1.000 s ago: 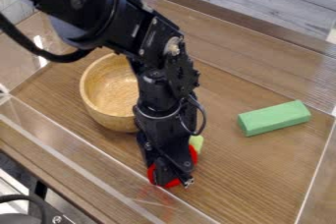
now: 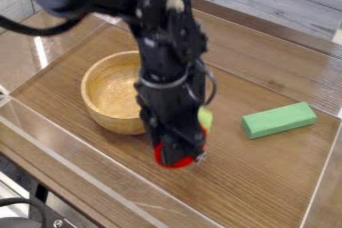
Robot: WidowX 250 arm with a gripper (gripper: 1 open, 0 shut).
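My black gripper (image 2: 171, 140) reaches down from the top, shut on a red object (image 2: 177, 159) that is mostly hidden behind its fingers. A light yellow-green item (image 2: 205, 117) shows just behind it on the right. A tan bowl (image 2: 110, 87) stands to the left, partly hidden by the arm.
A green block (image 2: 278, 120) lies on the wooden table (image 2: 254, 177) at the right. The table is clear at the front right and back right. A pale rail runs along the left front edge, with a black cable beyond it.
My gripper has moved up and slightly away from the front edge, with the red object moving along in it.
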